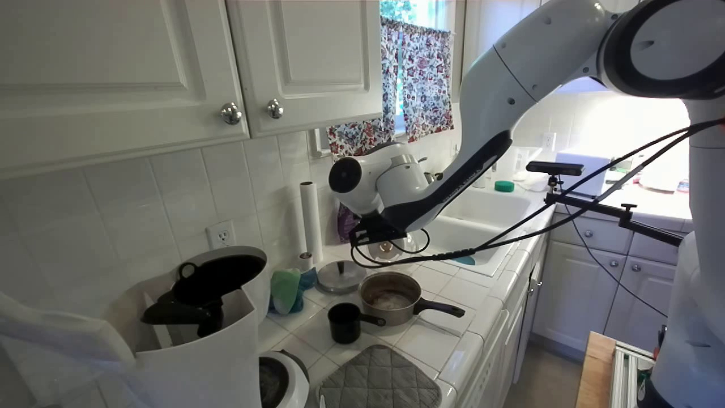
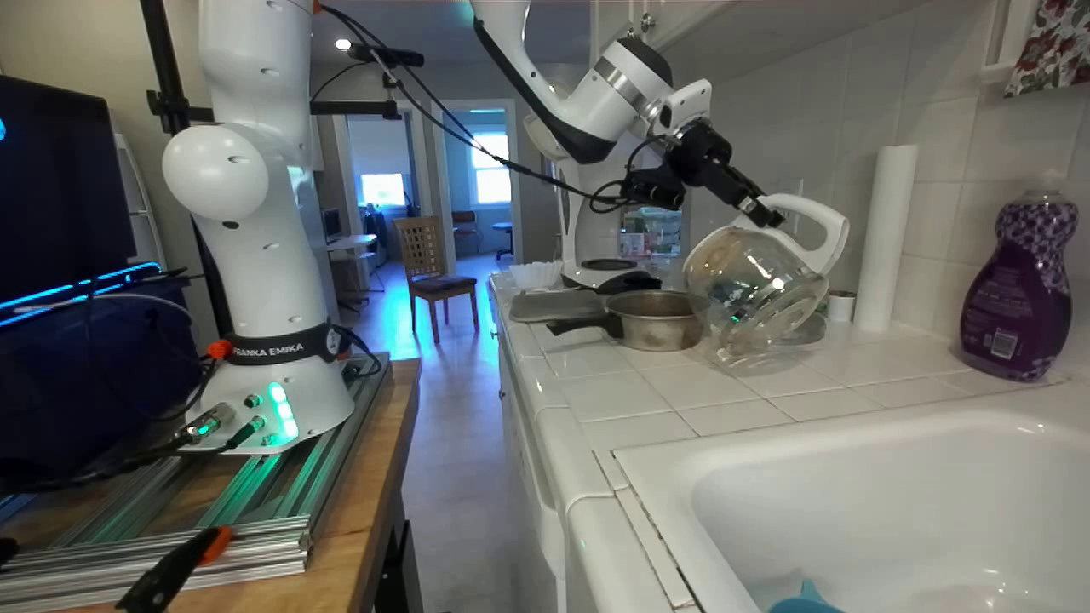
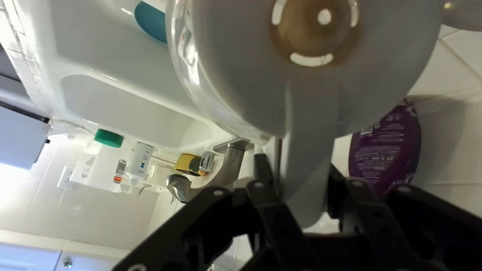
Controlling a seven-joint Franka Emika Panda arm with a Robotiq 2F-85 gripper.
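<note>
A clear glass carafe (image 2: pixel 756 281) with a white handle (image 2: pixel 829 230) is held tilted above the counter. My gripper (image 2: pixel 761 213) is shut on that handle; in the wrist view its dark fingers (image 3: pixel 262 169) stand on either side of the white grip. The carafe's white top (image 3: pixel 239 58) fills the upper middle of the wrist view. Beside and partly behind the carafe in exterior view 2 is a metal saucepan (image 2: pixel 654 325) with a dark handle. From exterior view 1, the saucepan (image 1: pixel 391 299) looks empty, with a stained bottom.
A small black pot (image 1: pixel 344 323), a lid (image 1: pixel 341 276) and a grey quilted mat (image 1: pixel 380 381) lie around the saucepan. By the wall stand a paper roll (image 2: pixel 886 240) and a purple soap bottle (image 2: pixel 1019 286). The sink (image 2: pixel 869 439) adjoins this counter.
</note>
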